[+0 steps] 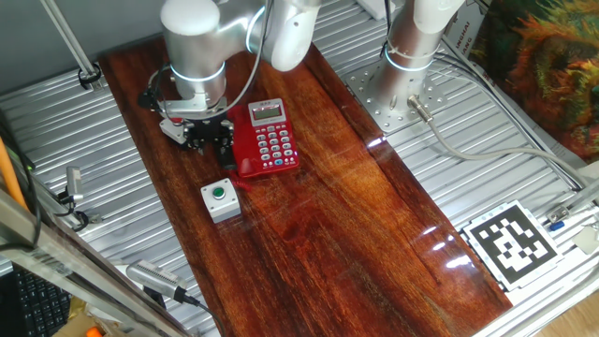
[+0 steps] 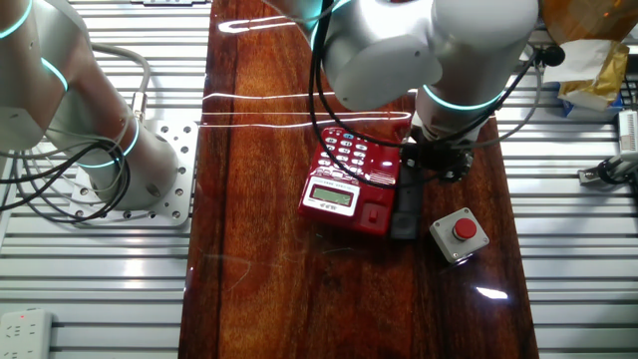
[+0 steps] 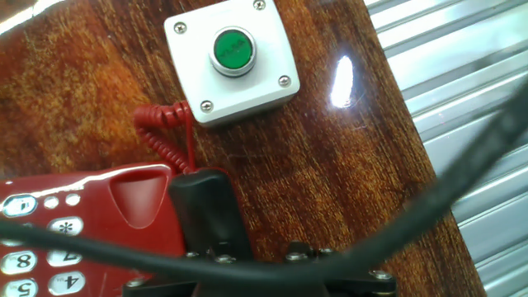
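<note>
A red desk telephone (image 1: 267, 140) with white keys and a small display lies on the wooden tabletop. Along its side is a black, handset-like bar (image 3: 210, 210), its end joined to a red coiled cord (image 3: 161, 136). Part of the phone's red body shows an uncovered recess (image 3: 139, 198). My gripper (image 1: 208, 136) is low, right beside the phone, over the bar's far part. Its fingers are mostly hidden by the dark cable across the wrist view, so I cannot tell whether it grips the bar. A grey-white button box (image 3: 231, 62) stands close to the cord.
The box's button looks green in exterior view 1 and the wrist view, red in exterior view 2. Bare wood (image 1: 346, 234) spreads beyond the phone. A marker board (image 1: 510, 245) lies off the table's corner, on the slatted metal.
</note>
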